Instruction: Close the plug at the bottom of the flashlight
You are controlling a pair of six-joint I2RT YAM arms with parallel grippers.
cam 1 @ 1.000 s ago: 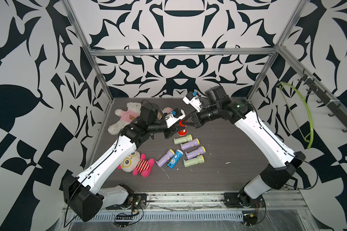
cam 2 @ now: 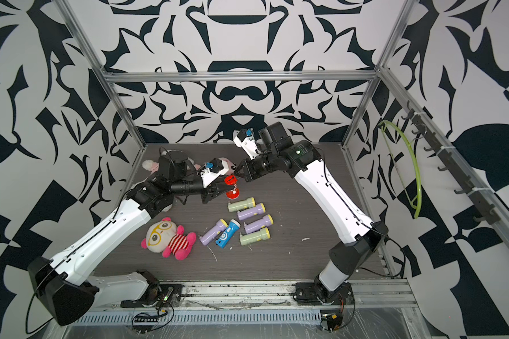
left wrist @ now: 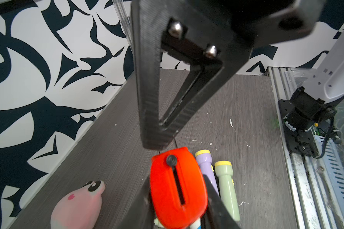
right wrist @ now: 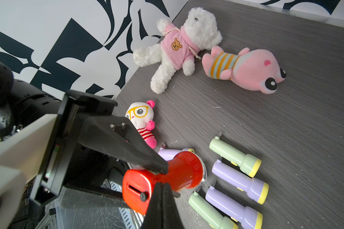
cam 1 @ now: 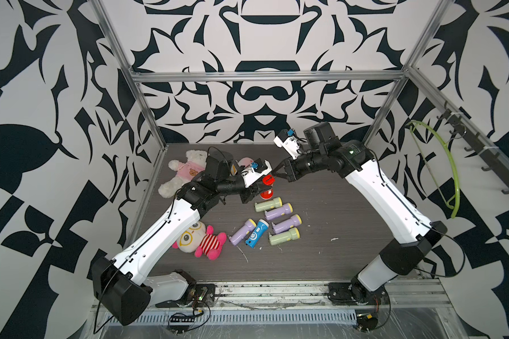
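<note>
The red flashlight (left wrist: 177,190) is held above the table, its bottom end turned up toward the right arm. My left gripper (cam 1: 263,186) is shut around its body, one black finger (right wrist: 147,154) pressing on the near side. In the flashlight's bottom end is a dark slot with a round black knob (left wrist: 171,160) at one end. A small grey stub (right wrist: 175,193) shows beside the body, partly behind my right fingers; I cannot tell what it is. My right gripper is shut with nothing visible between its fingers. In the left wrist view, its tip hangs just above the bottom end.
Below lie several green and purple flashlights (cam 1: 286,224) and a blue one (cam 1: 256,233). A white bear (right wrist: 181,43), a pink striped toy (right wrist: 248,70) and an owl-faced toy (cam 1: 200,240) lie to the left and back. The right side of the table is clear.
My right gripper has moved a little to the back and to the right, away from the red flashlight's end. The left arm and flashlight look unmoved.
</note>
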